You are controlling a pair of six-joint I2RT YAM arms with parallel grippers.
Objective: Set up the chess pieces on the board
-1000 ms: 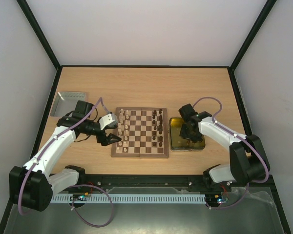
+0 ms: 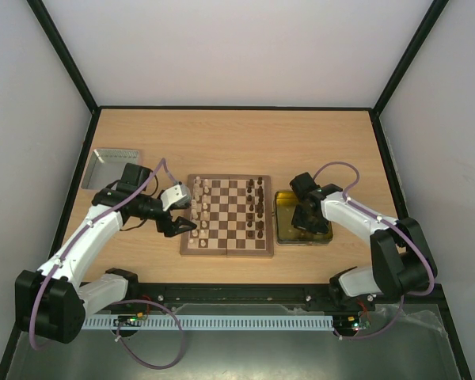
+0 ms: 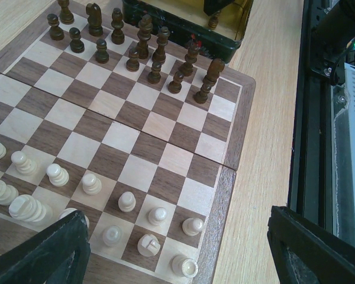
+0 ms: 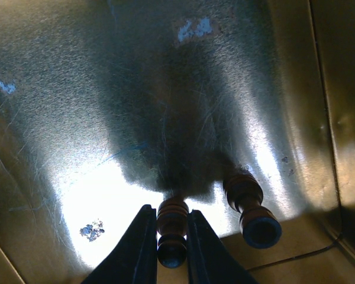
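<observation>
The chessboard (image 2: 226, 252) has white pieces along its left side and dark pieces along its right. My left gripper (image 2: 180, 226) hangs open above the white side; the white pieces (image 3: 126, 201) show between and beyond its fingers in the left wrist view. My right gripper is down inside the gold tray (image 2: 285, 236), its fingertips close around a dark piece (image 4: 172, 218) lying there. Whether it grips the piece I cannot tell. A second dark piece (image 4: 254, 222) lies beside it.
A silver tray (image 2: 111, 165) sits at the back left. Bare table (image 2: 229, 138) lies behind the board, and the frame's front edge runs just below it.
The right arm has shifted very slightly within the gold tray. The left arm and the board are unchanged.
</observation>
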